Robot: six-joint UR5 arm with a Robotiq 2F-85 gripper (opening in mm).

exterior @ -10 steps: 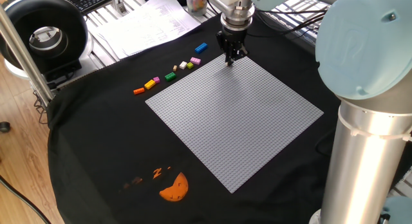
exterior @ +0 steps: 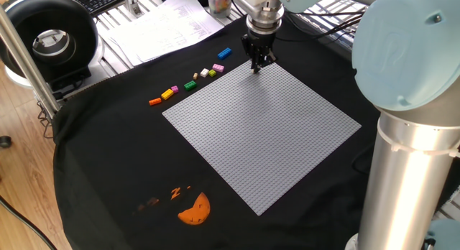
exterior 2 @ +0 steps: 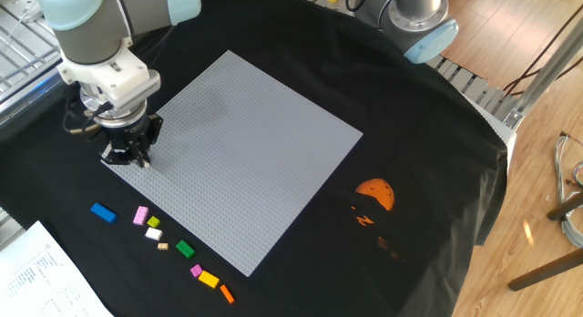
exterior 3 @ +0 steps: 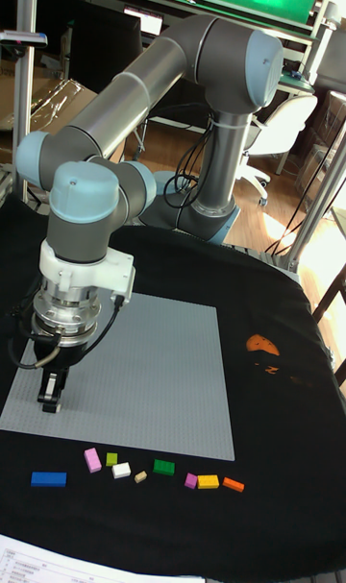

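Observation:
Over one corner of the grey baseplate my gripper points downward, its tips at or just above the studs. In exterior view 2 the gripper shows a small pale spot at its tips; whether that is a held piece or part of the fingers is unclear. Along the plate's edge on the black cloth lie a blue brick, a pink brick, a lime brick, a white brick, a tan brick, a green brick, a purple brick, a yellow brick and an orange brick.
Printed papers lie beyond the brick row. An orange printed figure marks the cloth on the plate's other side. Most of the baseplate is bare, and the arm's column rises at the right of exterior view 1.

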